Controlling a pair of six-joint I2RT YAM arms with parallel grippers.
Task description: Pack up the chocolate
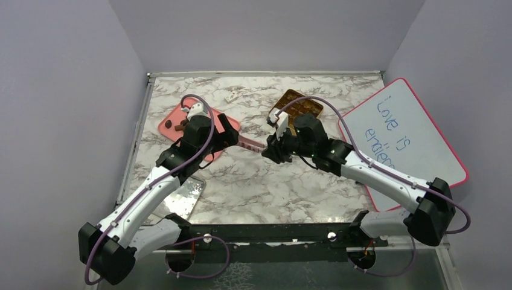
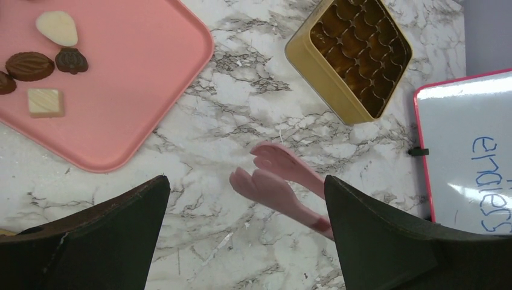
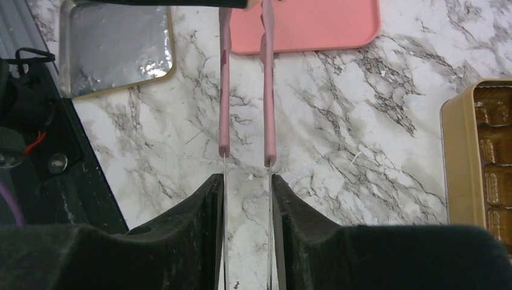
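Pink tongs (image 3: pixel 268 103) are gripped by my right gripper, their free ends pointing left towards the left arm. My left gripper is open; in its wrist view the tongs' rounded tips (image 2: pixel 265 184) show between its fingers, and whether they touch is unclear. A dark chocolate (image 2: pixel 30 66), a white one (image 2: pixel 57 28) and a pale square one (image 2: pixel 45 103) lie on the pink tray (image 2: pixel 151 72), with several more. The gold box (image 2: pixel 329 81) stands open behind the right gripper, its visible compartments empty.
A shallow metallic lid or tray (image 3: pixel 115 51) lies at the front left. On the right, a red-edged whiteboard (image 1: pixel 401 145) leans over the table side. Bare marble (image 1: pixel 272 193) fills the front middle.
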